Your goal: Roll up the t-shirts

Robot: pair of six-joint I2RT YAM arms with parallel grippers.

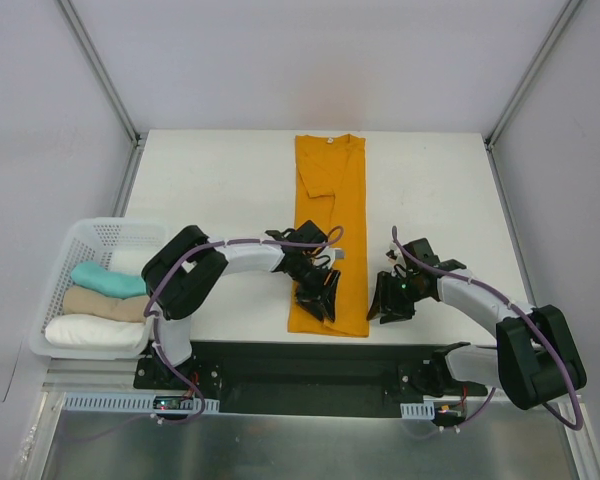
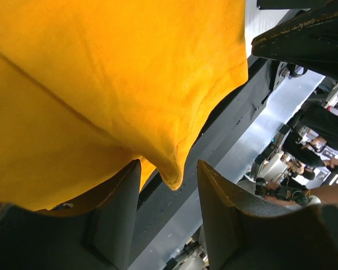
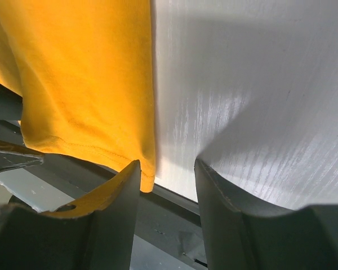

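Observation:
An orange T-shirt point(image 1: 330, 180) lies long and folded lengthwise, collar at the table's back. My left gripper point(image 1: 320, 300) is over its near end; in the left wrist view, a pointed fold of the orange fabric point(image 2: 174, 163) sits between the parted fingertips of the left gripper. My right gripper point(image 1: 385, 305) stands just right of that near end, fingers apart. In the right wrist view, the shirt's hem corner point(image 3: 146, 177) is by the left fingertip of the right gripper, with bare white surface between the fingers.
A white basket point(image 1: 55, 290) at the left holds teal, tan and white rolled cloths. The white table point(image 1: 210, 170) is clear at back left and right. Its front edge runs just below the shirt.

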